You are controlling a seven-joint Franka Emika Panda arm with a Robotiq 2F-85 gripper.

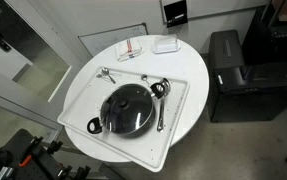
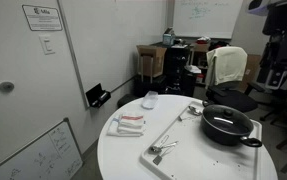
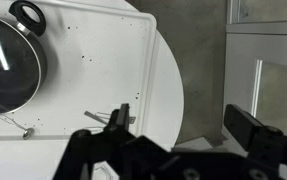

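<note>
A black lidded pot (image 1: 130,108) with side handles rests on a large white tray (image 1: 186,100) on the round table. In the wrist view, only part of the pot (image 3: 8,65) shows at the left edge. Metal utensils (image 2: 163,148) lie around it on the tray; a thin one (image 3: 113,115) shows near my fingers in the wrist view. My gripper is open, its fingers far apart with nothing between them. In exterior view 2 the dark arm end (image 2: 280,50) hangs at the upper right, above and apart from the tray.
A folded, striped cloth (image 2: 131,124) and a clear container (image 2: 150,101) sit on the table beyond the tray. Beside the table stands a black cabinet (image 1: 251,85). A whiteboard (image 2: 35,155) leans at the lower left. Bare tray surface lies right of the pot in the wrist view.
</note>
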